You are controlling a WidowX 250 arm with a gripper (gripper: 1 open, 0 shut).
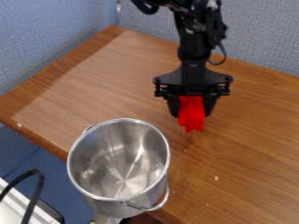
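My black gripper [191,98] hangs over the middle of the wooden table, shut on a red object [191,121] that shows below its fingers; whether the object touches the tabletop I cannot tell. A steel pot [117,160] with wire handles stands at the table's near left, in front and to the left of the gripper.
The wooden table [87,83] is otherwise clear to the left and right of the arm. Grey partition walls [52,26] border it at the back. Beyond its left edge lie a blue surface, a black cable and a white item at the lower left.
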